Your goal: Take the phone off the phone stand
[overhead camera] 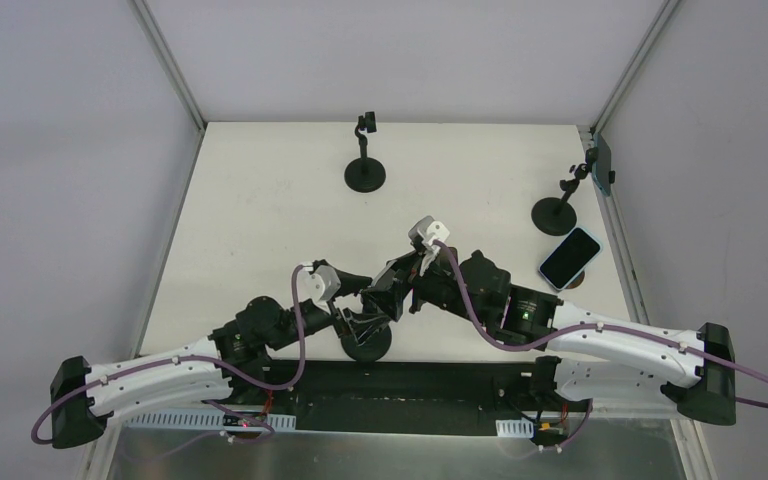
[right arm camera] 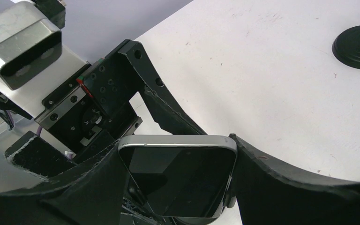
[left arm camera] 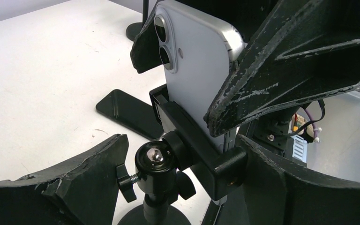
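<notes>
A silver phone (left arm camera: 197, 61) sits in the black clamp of a phone stand (left arm camera: 155, 164), with its two camera lenses visible in the left wrist view. My right gripper is shut on the phone's upper part, with the screen showing in the right wrist view. My left gripper stands open around the stand's clamp and ball joint, just below the right gripper. From above, both grippers overlap over the stand's round base (overhead camera: 366, 346) near the table's front edge, hiding most of the phone.
Another stand (overhead camera: 365, 174) stands at the back middle, and a third (overhead camera: 554, 216) at the right holds a device. A dark-screened phone (overhead camera: 569, 258) lies at the right. The left of the table (overhead camera: 270, 200) is clear.
</notes>
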